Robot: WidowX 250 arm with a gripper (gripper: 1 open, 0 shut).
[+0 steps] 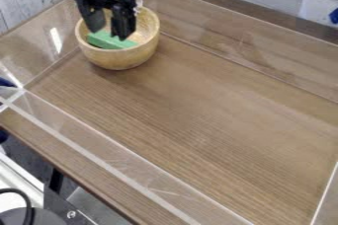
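Note:
My dark gripper (109, 14) is over a round wooden bowl (122, 56) at the upper left of the camera view, its open fingers reaching down inside the rim. A green object (114, 41) lies in the bowl beneath the fingers. I cannot tell whether the fingertips touch it.
The wooden table (199, 120) is clear in the middle and on the right. Its left edge runs near the bowl, with dark items and a cable below. A small blue-and-white item sits at the top right edge.

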